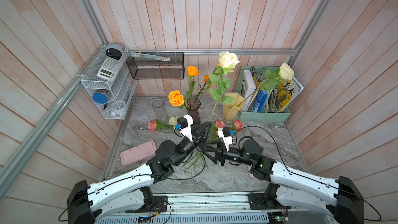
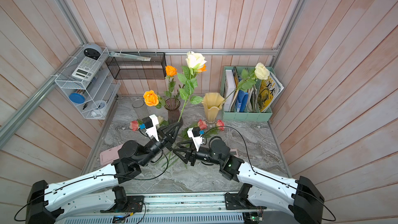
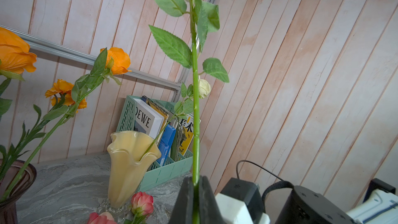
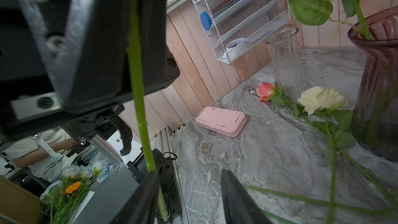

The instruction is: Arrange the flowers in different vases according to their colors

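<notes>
A white rose [image 1: 228, 61] stands nearly upright over the table, my left gripper shut on its green stem [image 3: 195, 141]. Below that grip, the stem's lower end [image 4: 163, 205] hangs close to one finger of my open right gripper; the right fingers are not closed on it. Orange flowers [image 1: 176, 98] stand in the brown glass vase [image 1: 193, 110]. The yellow vase [image 3: 124, 170] holds another white rose [image 1: 286, 71], leaning right. Empty is the clear glass vase [image 4: 287, 58]. Pink flowers [image 2: 202, 124] and one white rose [image 4: 321, 99] lie on the table.
A green box [image 1: 265, 117] of books stands at the back right. White mesh shelves [image 1: 108, 89] hang at the left, and a pink case [image 1: 138, 152] lies below them. Several loose stems [image 4: 298, 199] cross the middle. The table's right side is mostly clear.
</notes>
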